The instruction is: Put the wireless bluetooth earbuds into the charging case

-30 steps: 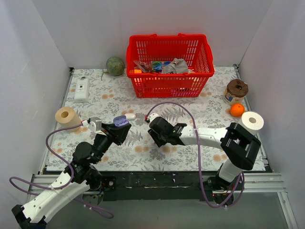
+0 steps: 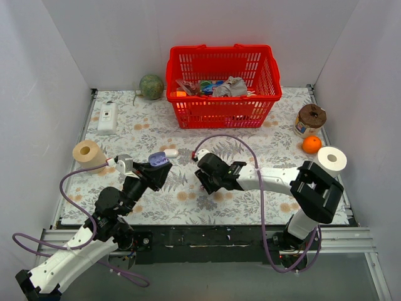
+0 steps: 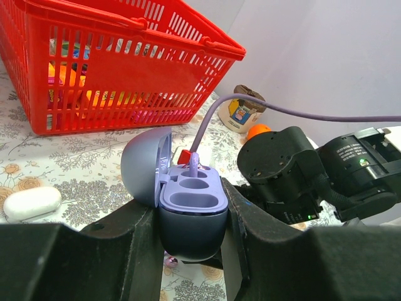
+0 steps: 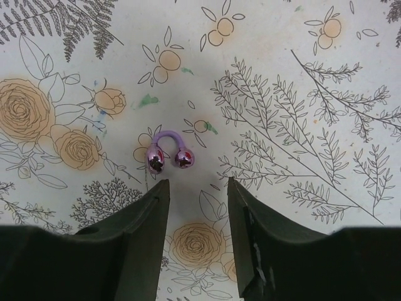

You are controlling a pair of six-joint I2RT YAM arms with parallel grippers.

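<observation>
My left gripper [image 2: 160, 172] is shut on the open purple charging case [image 3: 191, 216], held above the table with its lid raised. In the right wrist view, the purple earbuds [image 4: 183, 158] lie on the floral tabletop, joined by a purple loop, just beyond the fingertips of my right gripper. That gripper stands part open with nothing between its fingers. In the top view the earbuds are mostly hidden under the right wrist.
A red basket [image 2: 223, 115] with mixed items stands at the back. A white oblong piece [image 3: 31, 202] lies near the case. A watermelon, power strip, tape roll, orange [image 2: 311, 144], can and paper roll line the edges.
The right arm has shifted very slightly. The left arm and the case show no visible movement.
</observation>
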